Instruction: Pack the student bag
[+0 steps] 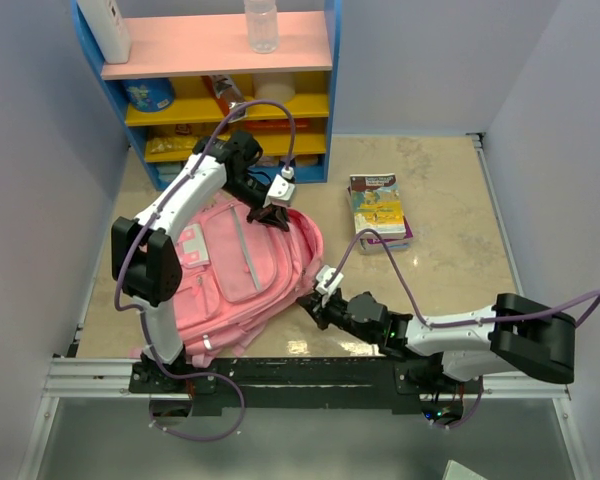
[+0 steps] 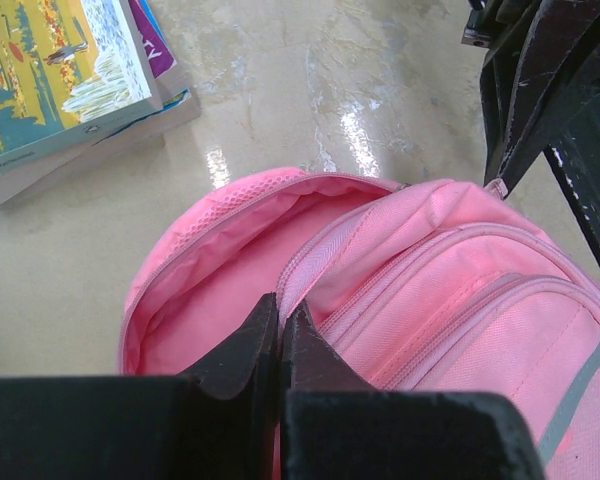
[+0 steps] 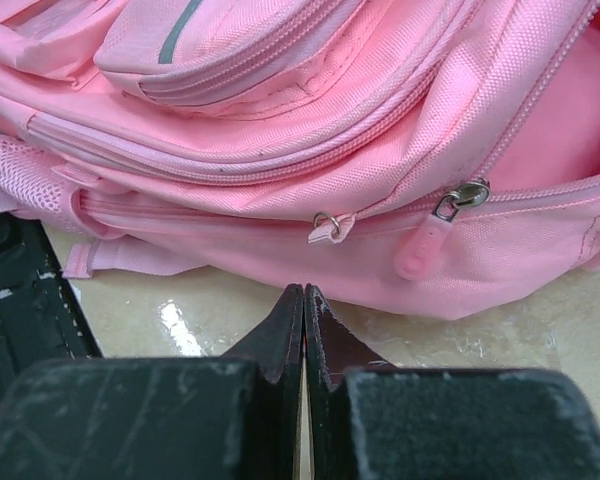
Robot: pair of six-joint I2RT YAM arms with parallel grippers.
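A pink backpack (image 1: 242, 262) lies on its back at the left of the table, its upper end toward the middle. In the left wrist view its main opening gapes partly, showing the pink inside. My left gripper is shut on the backpack's zippered edge. By the bag's side near the front stands my right gripper, shut with nothing visible between its fingers. A zipper pull (image 3: 424, 248) with a pink tab hangs from the bag's side, above and right of those fingertips. Several books (image 1: 378, 206) are stacked to the right of the bag.
A blue shelf unit (image 1: 334, 60) with yellow shelves rises at the back left. On its pink top stand a clear bottle (image 1: 262, 25) and a white bottle (image 1: 106, 30). Bare table (image 1: 450, 220) stretches right of the books.
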